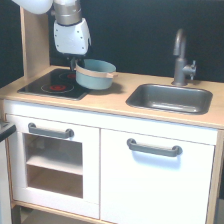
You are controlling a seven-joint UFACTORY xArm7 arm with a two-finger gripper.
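A blue-grey pot (pixel 97 80) with a light-coloured handle pointing right is at the right edge of the dark stove top (pixel 50 84), partly over the wooden counter. It looks slightly tilted. My gripper (pixel 74 64) points down from the upper left, with its dark fingertips at the pot's left rim. The fingers are too small and dark to show whether they are open or shut on the rim. Whether the pot's base rests on the surface cannot be told.
A metal sink (pixel 171 98) with a grey faucet (pixel 180 58) occupies the counter's right side. Bare wooden counter (pixel 118 98) lies between pot and sink. A wooden post (pixel 36 40) rises at the left. Below, an open-fronted cabinet (pixel 55 165) shows a shelf.
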